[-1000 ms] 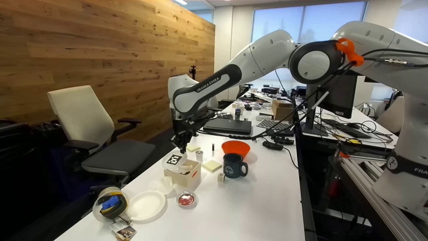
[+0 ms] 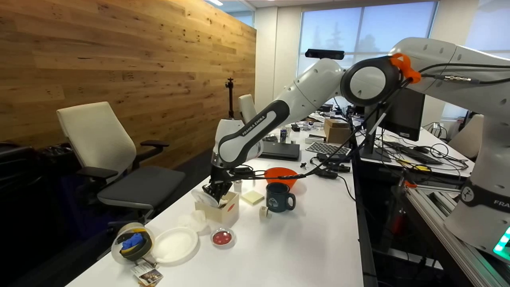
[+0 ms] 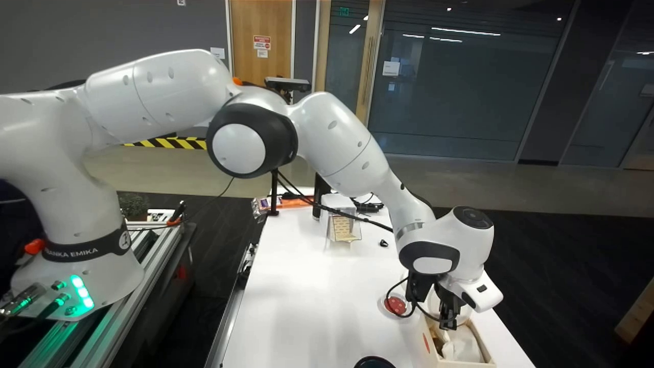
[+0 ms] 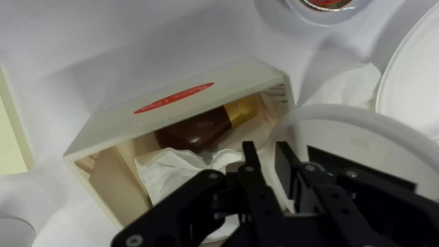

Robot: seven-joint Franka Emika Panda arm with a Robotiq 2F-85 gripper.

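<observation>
My gripper is low over a small open wooden box; a narrow gap shows between its fingers. The rim of a translucent round lid passes at this gap; whether either finger touches it cannot be told. In exterior view 1 the lid tilts at the box's near left side, beside the gripper. The wrist view shows a brown bottle with a gold cap and crumpled white tissue inside the box. Part of the box is hidden behind the fingers and lid.
Close to the box are a white plate, a small dish with red contents and a crumpled white tissue. A dark mug and orange bowl stand to the right. The table's front right is clear.
My gripper has come down to the box. The lid, which hung below it with its black-and-white marker facing the camera, is now lower and tilted at the box's side.
</observation>
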